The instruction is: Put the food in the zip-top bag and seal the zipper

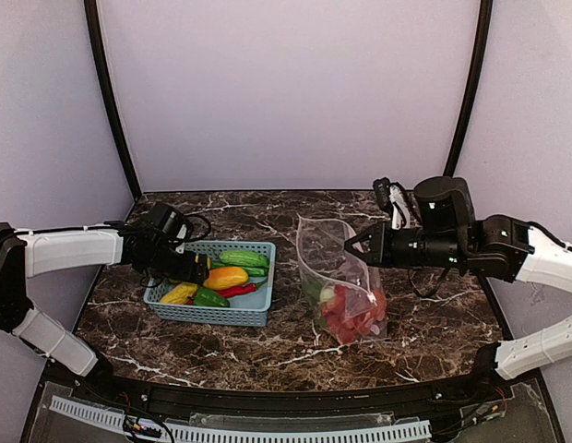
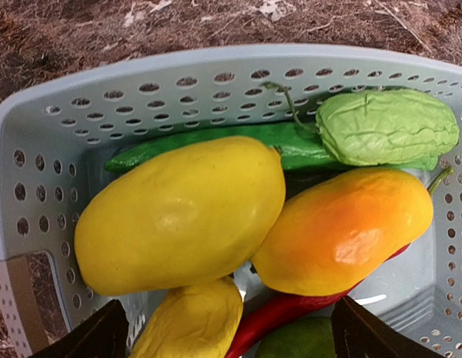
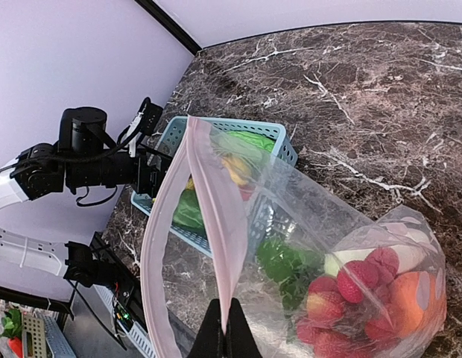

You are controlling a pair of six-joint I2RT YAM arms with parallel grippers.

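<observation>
The clear zip top bag [image 1: 327, 263] stands with its mouth open, red, orange, white and green food [image 3: 358, 291] in its bottom. My right gripper is shut on the edge of its mouth, which runs up from between the fingertips. Over the left side of the blue basket [image 1: 217, 315], my left gripper [image 1: 201, 269] is open, nothing between its fingers. Below it in the left wrist view lie a large yellow food [image 2: 179, 216], a smaller yellow one [image 2: 194, 324], an orange-yellow one [image 2: 346, 231], a red pepper [image 2: 268, 321] and green vegetables [image 2: 387, 127].
The basket's rim [image 2: 238, 54] and perforated walls stand around the food. Bare marble table [image 1: 281, 355] lies between basket and bag and in front of both. Behind stands a white wall [image 1: 286, 101].
</observation>
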